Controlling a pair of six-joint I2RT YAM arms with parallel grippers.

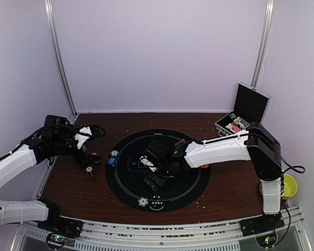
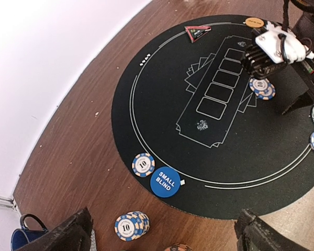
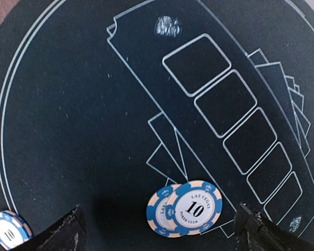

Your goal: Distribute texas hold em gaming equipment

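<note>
The black poker mat (image 1: 125, 188) holds a blue SMALL BLIND disc (image 2: 165, 182), a 10 chip (image 2: 143, 164) beside it, a red triangular marker (image 2: 197, 32) and an orange disc (image 2: 254, 22). Two overlapping blue-and-white 10 chips (image 3: 193, 208) lie near the printed card boxes. My right gripper hovers over them, open and empty. My left gripper is open above the table left of the mat, over a stack of 10 chips (image 2: 128, 226); a further stack is cut off at the bottom edge of the left wrist view.
An open metal case (image 1: 230, 125) with cards and other items stands at the back right. A yellow bowl (image 1: 290, 185) sits at the right edge, partly behind my right arm. The back of the table is clear except for the metal case.
</note>
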